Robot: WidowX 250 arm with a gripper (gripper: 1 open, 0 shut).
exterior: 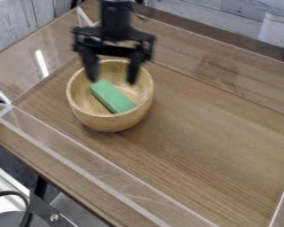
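A light wooden bowl [84, 113] sits left of centre on the wooden table, with a green block [110, 97] lying inside it at a slant. My gripper [109, 67] hangs over the back of the bowl, dark and blurred, its two fingers spread apart and open, with nothing visible between them.
The table [204, 160] is bare across its right and front parts. A dark cable [26, 208] curves at the lower left corner. A pale object [279, 22] shows at the top right edge.
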